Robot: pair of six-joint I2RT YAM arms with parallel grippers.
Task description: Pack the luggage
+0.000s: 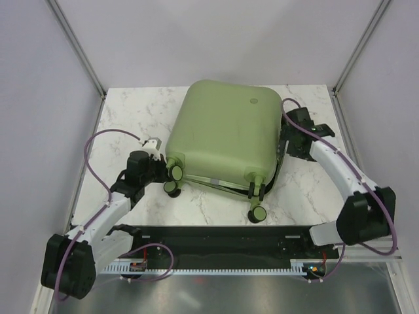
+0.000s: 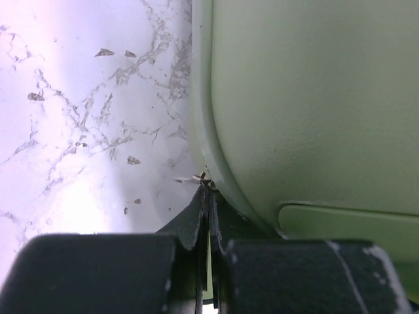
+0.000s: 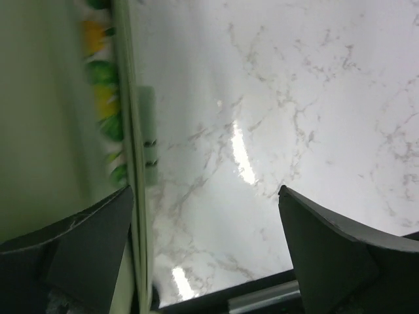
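A green suitcase lies closed-looking over the middle of the table, its wheels toward the front edge. Along its right side a narrow gap shows between the shells, and patterned green and yellow contents are visible there in the right wrist view. My left gripper is shut, its tips against the case's rim at the front left; no item shows between them. Beside the right side of the case my right gripper stands open, the left finger close to the case's edge and only bare table between the fingers.
White marbled table is bare to the left of the case and in a strip on the right. A dark front edge runs near the wheels.
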